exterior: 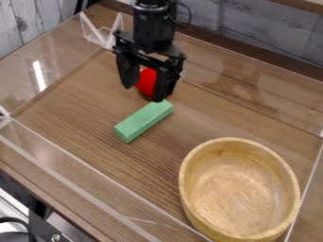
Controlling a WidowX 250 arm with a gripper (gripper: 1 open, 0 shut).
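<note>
My gripper [149, 74] is a black arm end hanging over the upper middle of the wooden table, open, its fingers around or just over the red round object [147, 81], which it partly hides. Whether they touch it cannot be told. A green bar [144, 121] lies diagonally just below, apart from the gripper.
A large yellow bowl [239, 187] fills the lower right of the table. A clear wire-like item sits at the upper left near the edge. The left and right middle of the table are free.
</note>
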